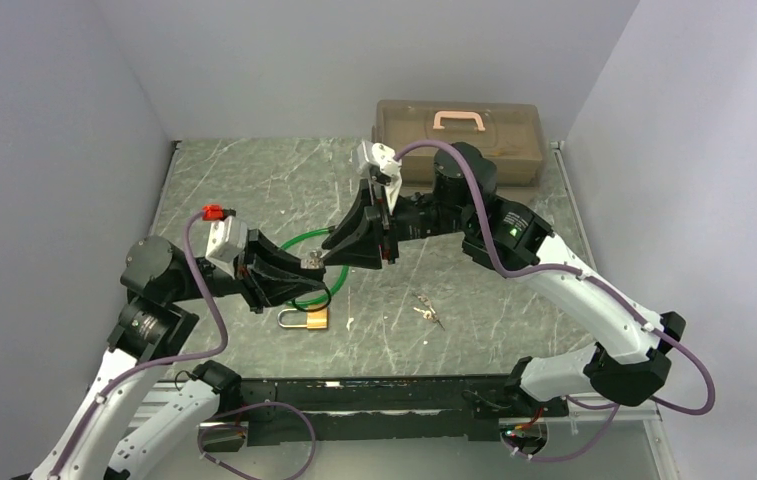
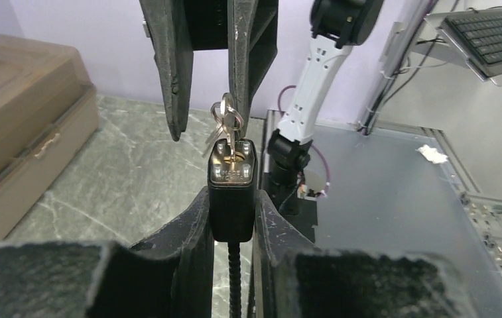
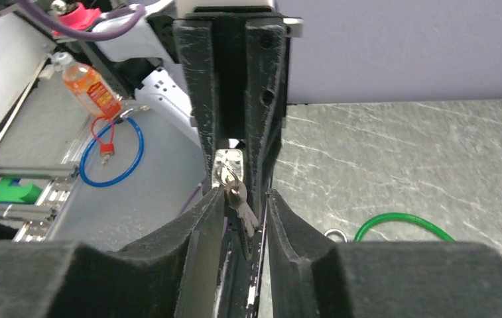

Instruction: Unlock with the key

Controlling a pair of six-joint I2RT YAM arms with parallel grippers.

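Observation:
A black lock body (image 2: pixel 231 199) with a silver keyhole face is upright between the fingers of my left gripper (image 1: pixel 304 275), which is shut on it; a black cable hangs below. A small bunch of silver keys (image 2: pixel 228 116) is at the keyhole, one key seemingly in it. In the right wrist view the keys (image 3: pixel 238 195) dangle just beyond the fingertips. My right gripper (image 1: pixel 334 250) is beside the keys, its fingers apart in the left wrist view, with nothing clearly held between them.
A brass padlock (image 1: pixel 316 317), a green cable loop (image 1: pixel 343 285) and loose keys (image 1: pixel 429 312) lie on the marble table. A brown toolbox (image 1: pixel 504 145) stands at the back right.

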